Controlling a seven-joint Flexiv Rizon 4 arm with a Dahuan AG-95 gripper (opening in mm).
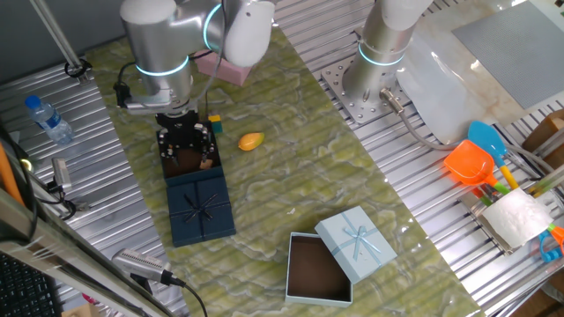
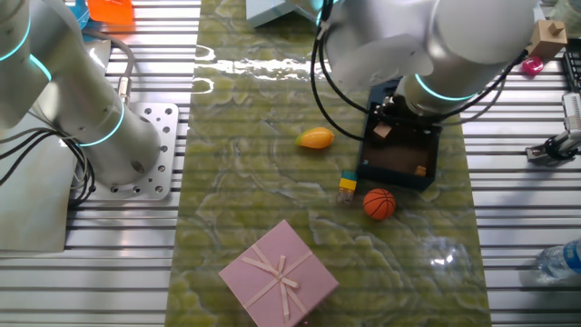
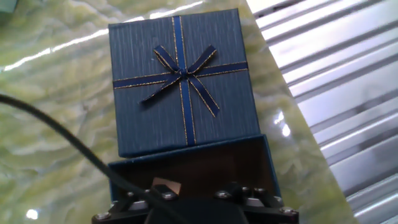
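An uncovered dark blue box (image 2: pixel 393 170) with a brown inside lies on the green marbled mat. Its lid (image 3: pixel 184 84), tied with a blue bow, rests beside one end of the box. Over the open box, my gripper (image 1: pixel 188 161) points down with its fingers spread; I see nothing held between them. In the box lie a small light wooden piece (image 3: pixel 166 185), close to one finger, and a small orange-brown piece (image 2: pixel 420 171). The wrist view cuts off the fingertips at the bottom edge, and the arm covers part of the box in exterior view 2.
Beside the box lie a yellow-orange mango (image 1: pixel 251 141), a yellow-green block (image 2: pixel 348 185) and a small basketball (image 2: pixel 379 204). A pink gift box (image 2: pixel 279 275) sits farther off. An open light blue box (image 1: pixel 317 269) has its lid (image 1: pixel 356 243) leaning on it. The mat's middle is clear.
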